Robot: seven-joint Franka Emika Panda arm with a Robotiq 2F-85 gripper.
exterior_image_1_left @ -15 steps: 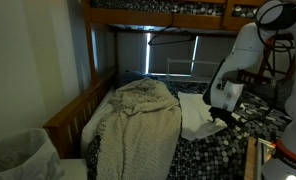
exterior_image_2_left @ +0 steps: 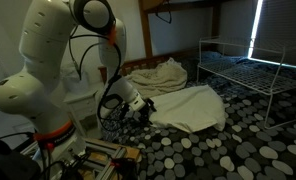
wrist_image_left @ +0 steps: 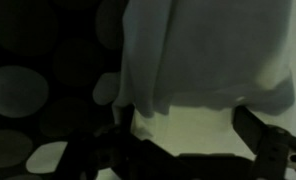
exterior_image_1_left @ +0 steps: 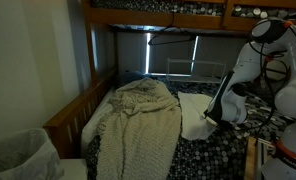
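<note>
A white cloth (exterior_image_2_left: 193,107) lies spread over the dark dotted bedding, beside the cream knitted blanket; it also shows in exterior view 1 (exterior_image_1_left: 194,118). My gripper points down at the cloth's near edge, its two dark fingers well apart. White fabric fills the view beyond and between them, with a raised fold across it; whether the fingers touch it is unclear. In exterior view 2 the gripper (exterior_image_2_left: 146,112) is low at the cloth's left edge, dark and small.
The cream blanket (exterior_image_1_left: 138,115) lies heaped along the wooden rail (exterior_image_1_left: 80,110). A white wire rack (exterior_image_2_left: 258,75) stands beyond the cloth. A white bin (exterior_image_1_left: 23,155) is at the left. Dotted bedding (exterior_image_2_left: 223,155) lies bare in front.
The arm's wrist has shifted slightly left and turned in exterior view 1, staying low at the cloth's edge. The blanket has stayed put.
</note>
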